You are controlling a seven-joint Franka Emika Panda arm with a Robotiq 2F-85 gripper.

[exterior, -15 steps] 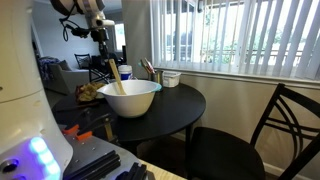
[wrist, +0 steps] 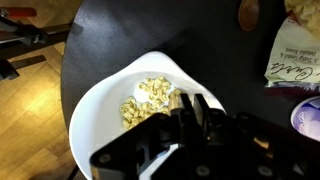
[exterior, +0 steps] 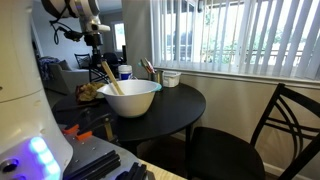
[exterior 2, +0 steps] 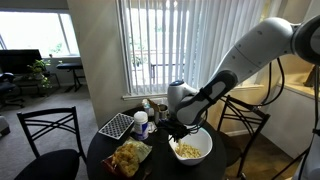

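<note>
In exterior view 1 a white bowl (exterior: 130, 98) stands on the dark round table. A light wooden utensil (exterior: 111, 78) leans in it, its upper end rising past the rim toward my gripper (exterior: 99, 58). The fingers are shut on the utensil; its grip point is small and partly hidden. Exterior view 2 has the gripper (exterior 2: 168, 131) at the bowl's left side, above the rim. Pale, chunky food pieces (wrist: 154, 90) lie in the bowl in the wrist view. My dark fingers cover the bowl's lower right there, and a bit of tan shows beside them.
A snack bag (wrist: 292, 50) and a purple-lidded tub (wrist: 308, 117) lie right of the bowl in the wrist view. Exterior view 2 has a white rack (exterior 2: 117, 126) and a mug (exterior 2: 141, 118) behind. Bare tabletop (exterior: 178, 105) extends right of the bowl.
In exterior view 1 my gripper and the wooden utensil have shifted left over the last second, and the utensil tilts more. The bowl stays in place.
</note>
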